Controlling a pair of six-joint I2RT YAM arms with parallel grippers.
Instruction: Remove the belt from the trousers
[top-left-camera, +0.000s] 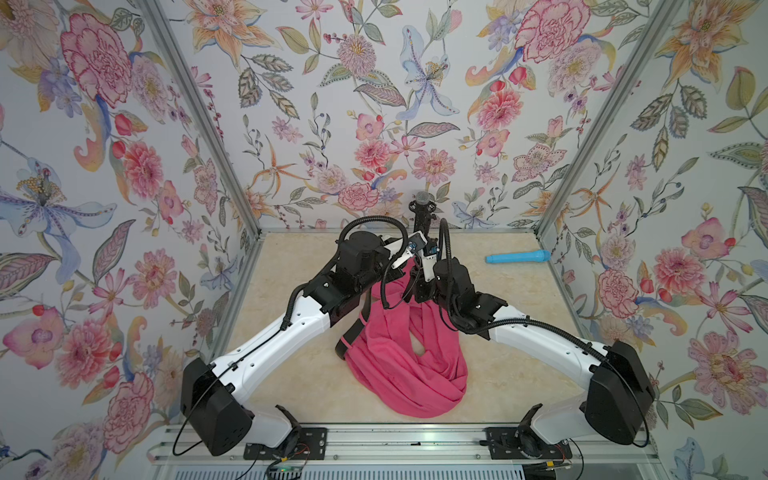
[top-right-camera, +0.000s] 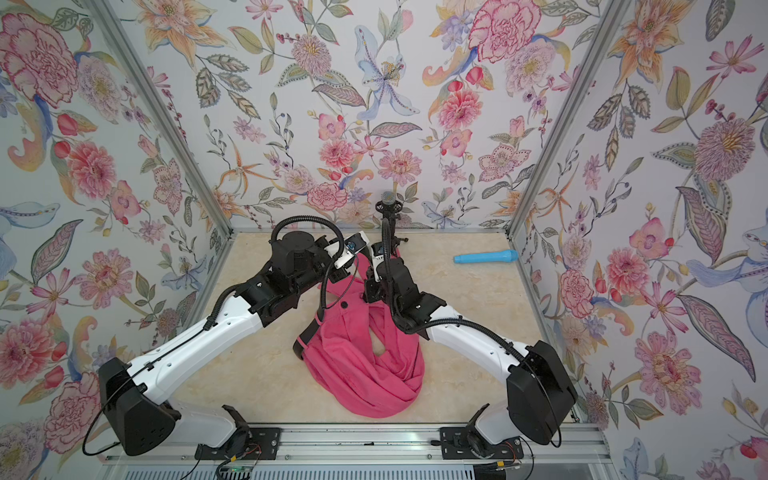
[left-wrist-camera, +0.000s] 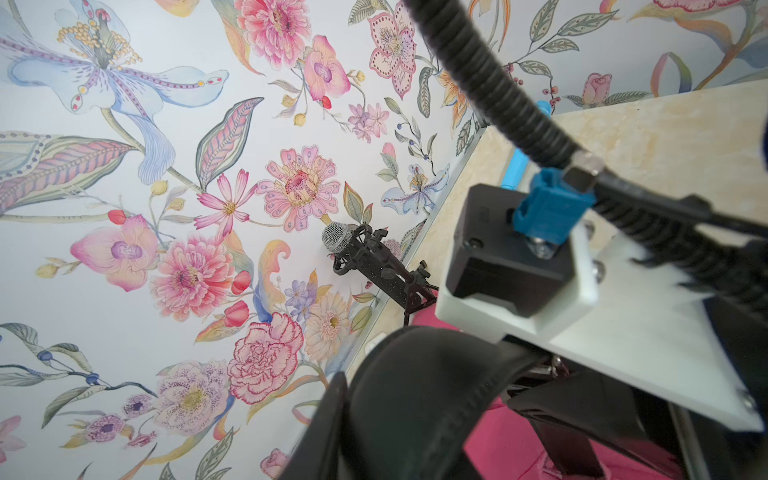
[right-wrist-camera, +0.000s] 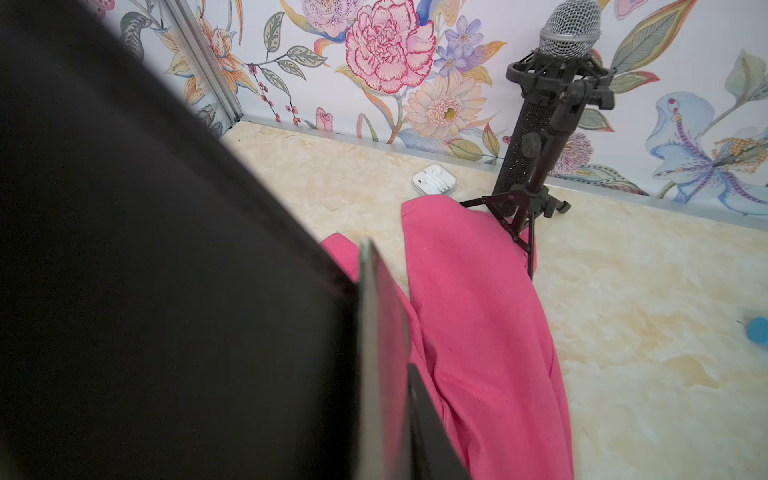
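Pink trousers (top-left-camera: 408, 368) lie bunched on the table, with black belt material (top-left-camera: 349, 339) along their left side. My two grippers meet above them: left gripper (top-left-camera: 404, 256), right gripper (top-left-camera: 424, 276). A broad black strap (left-wrist-camera: 424, 392), apparently the belt, arches close beneath the left wrist camera. In the right wrist view, a large black surface fills the left half, very near the camera. The fingers of both are hidden by hardware and strap, so their state is unclear.
A microphone on a tripod (right-wrist-camera: 528, 128) stands at the back, behind the trousers. A small white case (right-wrist-camera: 434, 180) lies near it. A blue tube (top-right-camera: 484, 257) lies at the back right. The table's left side is clear.
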